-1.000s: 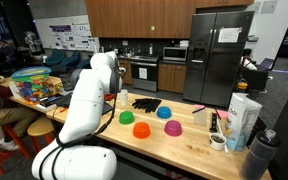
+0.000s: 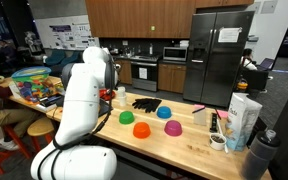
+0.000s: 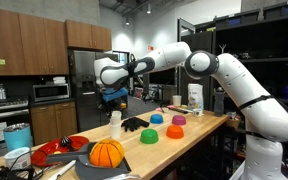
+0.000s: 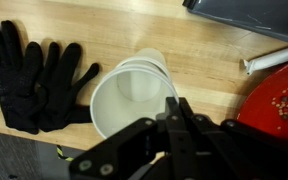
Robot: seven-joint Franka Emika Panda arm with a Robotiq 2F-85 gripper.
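A white cup [image 4: 124, 105] fills the middle of the wrist view, its mouth facing the camera. My gripper reaches the cup's right rim from the lower right, its fingers closed on that rim. Another pale rounded shape shows just behind the cup; whether it is a second cup or part of the same one I cannot tell. In exterior view 2, white cup surfaces [image 3: 115, 129] show upright at the table's far part, below the arm. Exterior view 1 shows a white cup [image 2: 122, 98] beside the arm's far end, where the fingertips are too small to make out.
Black gloves [image 4: 39, 82] lie left of the cup; a red bowl [image 4: 276, 105] with small bits is at right, near a dark tray [image 4: 254, 12]. An orange ball with black seams [image 3: 107, 153] stands nearby. Green [image 2: 125, 117], orange [image 2: 142, 130], blue [image 2: 164, 112] and magenta [image 2: 173, 130] dishes lie along the table.
Over the last second the arm has shifted slightly at its far end, around the white cup. The dishes and other table items stay where they were.
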